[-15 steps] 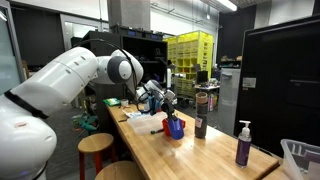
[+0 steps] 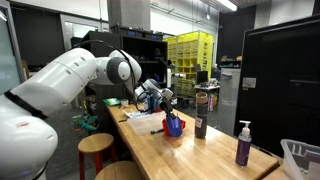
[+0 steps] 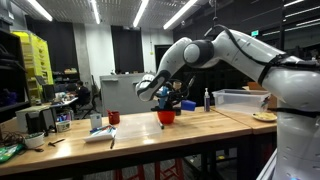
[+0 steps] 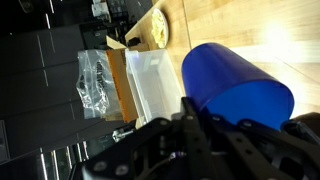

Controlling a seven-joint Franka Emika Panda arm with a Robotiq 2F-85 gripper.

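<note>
A blue cup (image 4: 235, 75) fills the middle of the wrist view, tipped so that its open mouth faces the camera. My gripper is shut on the cup's wall at the rim. In exterior view 1 the same cup (image 2: 174, 126) hangs below my gripper (image 2: 171, 111), in front of a red container (image 2: 165, 127) on the table. Exterior view 2 shows the red container (image 3: 165, 117) just below the gripper, with the blue cup (image 3: 186, 106) tilted to its right. Any contents of the container are hidden.
A dark canister (image 2: 201, 126) stands right of the cup, and a purple pump bottle (image 2: 243, 145) farther right. Near the table's right end is a clear bin (image 2: 300, 155). The near wooden tabletop (image 2: 190, 160) is bare.
The blue cup has shifted slightly up and to the left with the gripper, and its tilt has changed a little. The red container looks unmoved.
</note>
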